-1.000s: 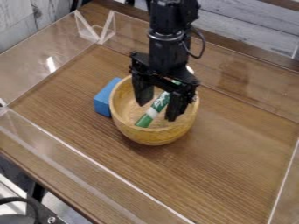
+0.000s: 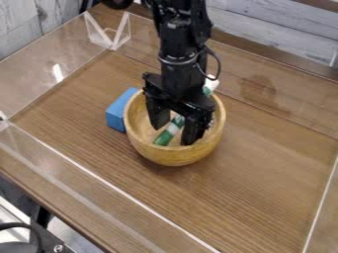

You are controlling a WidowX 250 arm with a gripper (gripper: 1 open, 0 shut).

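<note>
The black arm comes down from the top centre, and its open gripper (image 2: pixel 177 112) is inside a tan wooden bowl (image 2: pixel 179 154). A green and white elongated object (image 2: pixel 168 134) lies in the bowl between and below the fingers, partly hidden by them. Whether the fingers touch it cannot be told.
A blue block (image 2: pixel 121 111) lies just outside the bowl on the left. The white end of the green and white object (image 2: pixel 211 87) rests on the bowl's rim at the back right. The wooden table (image 2: pixel 251 198) is clear in front and to the right.
The gripper has shifted slightly left and changed its tilt over the bowl. The bowl and blue block look about the same.
</note>
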